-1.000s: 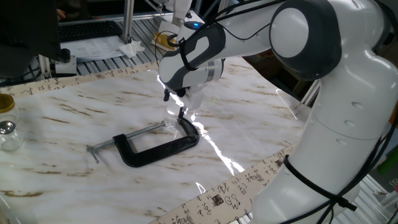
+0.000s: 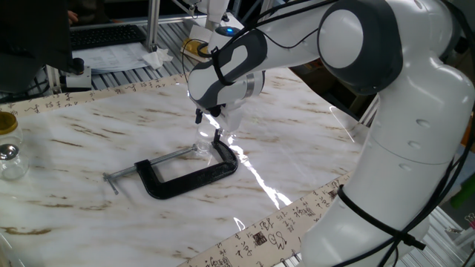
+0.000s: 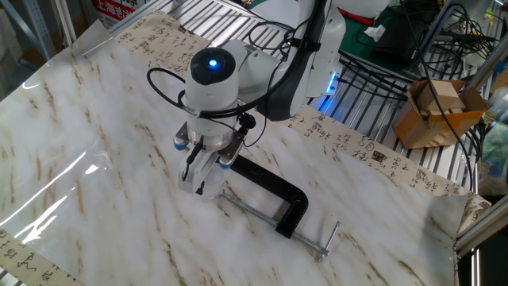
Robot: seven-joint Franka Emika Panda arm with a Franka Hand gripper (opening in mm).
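A black C-clamp (image 2: 189, 182) with a silver screw rod lies flat on the marble-patterned table. Its screw handle (image 2: 111, 182) points left in exterior view 1 and toward the lower right in exterior view 2, where the black frame (image 3: 278, 191) shows too. My gripper (image 2: 207, 139) points down at the clamp's far end, close to where the rod meets the frame. From the other side, the gripper (image 3: 200, 187) looks low over the table beside that end. Something clear and shiny surrounds the fingertips. Whether the fingers touch or enclose the clamp is unclear.
Clear jars (image 2: 11, 159), one yellow-lidded, stand at the table's left edge in exterior view 1. A cardboard box (image 3: 436, 115) rests on the slatted surface beyond the table. Much of the tabletop (image 3: 87, 175) is bare.
The arm has shifted very slightly to the left in exterior view 1. The clamp lies where it was.
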